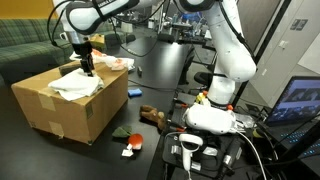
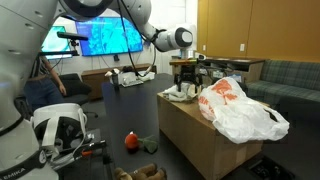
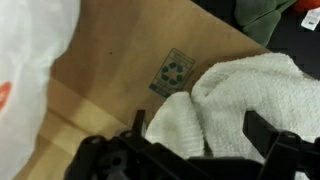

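Observation:
A white towel [image 1: 75, 86] lies bunched on the near end of a cardboard box [image 1: 52, 118]. My gripper [image 1: 86, 69] points down just over the towel's far edge. In the wrist view the gripper is open, its dark fingers [image 3: 262, 132] wide apart, with the folded towel [image 3: 235, 95] below and between them. Whether the fingers touch the cloth I cannot tell. The other exterior view also has the gripper [image 2: 187, 76] at the towel [image 2: 180, 92].
A white plastic bag with red print [image 2: 240, 112] covers much of the box top beside the towel. On the dark table top lie a red round thing [image 2: 131, 142], a green item [image 2: 149, 143] and a brown toy-like object [image 2: 143, 173].

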